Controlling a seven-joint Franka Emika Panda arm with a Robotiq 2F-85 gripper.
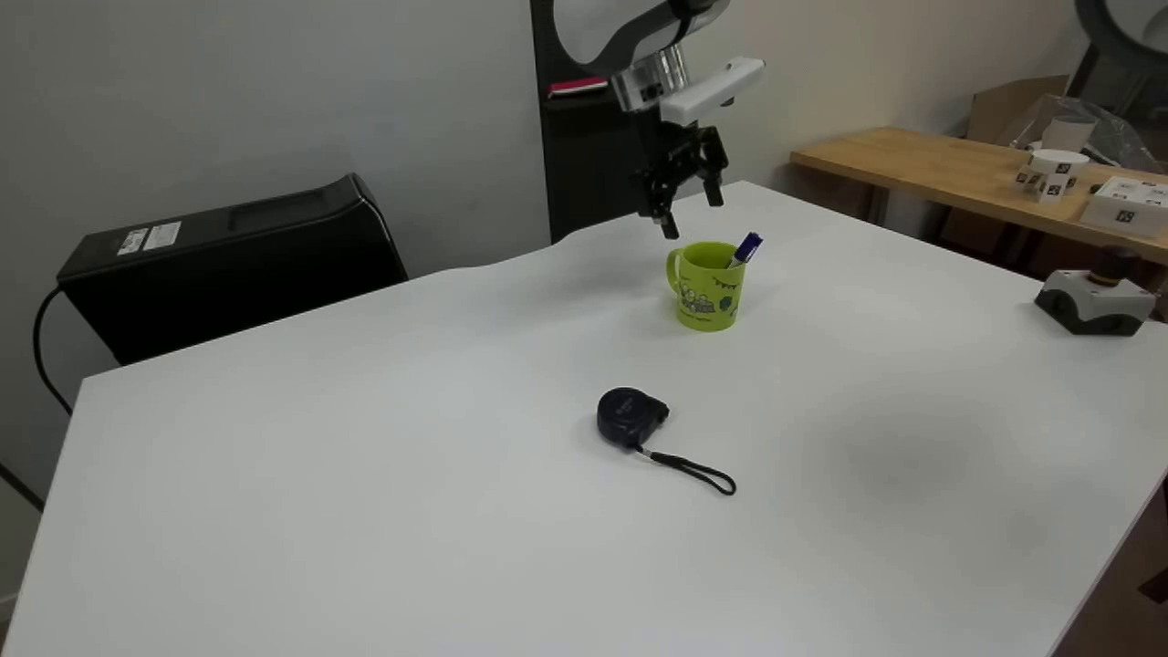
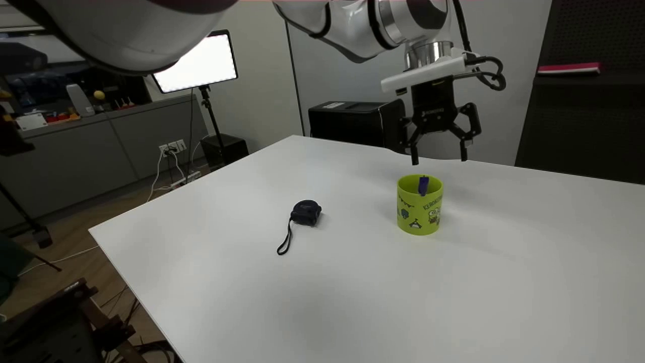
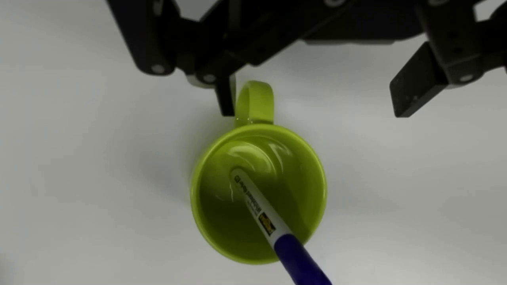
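A green mug with printed figures stands upright on the white table. Inside it leans a marker, white-barrelled with a blue cap; the cap sticks out over the rim on the side away from the handle. My gripper hangs above and slightly behind the mug, fingers wide apart and empty. In the wrist view one fingertip appears right beside the mug's handle, while the other finger is well off to the right over bare table. Both exterior views show the fingertips higher than the mug's rim.
A dark tape measure with a wrist strap lies on the table, apart from the mug. At the right edge sits a grey-and-black button box. Most of the tabletop is bare.
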